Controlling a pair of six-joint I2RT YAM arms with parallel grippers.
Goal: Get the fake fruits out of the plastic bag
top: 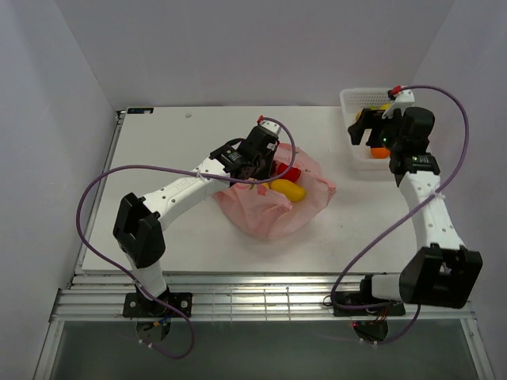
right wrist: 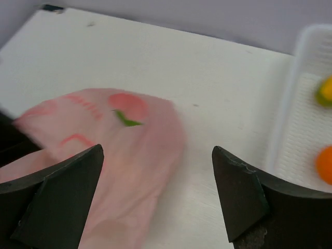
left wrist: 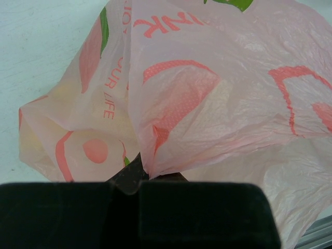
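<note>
A crumpled pink plastic bag (top: 253, 210) lies mid-table, with a yellow fruit (top: 288, 190) and a red one (top: 287, 171) showing inside. My left gripper is over the bag, its tip buried in the plastic in the left wrist view (left wrist: 140, 174); it is shut, and no fruit shows between its fingers. My right gripper (top: 362, 127) is at the white basket's left side, part open and empty in the blurred right wrist view.
The white basket (top: 346, 111) at the back right holds an orange fruit (right wrist: 324, 166) and two yellow ones (right wrist: 324, 91). Bare table lies left of the bag and at front right.
</note>
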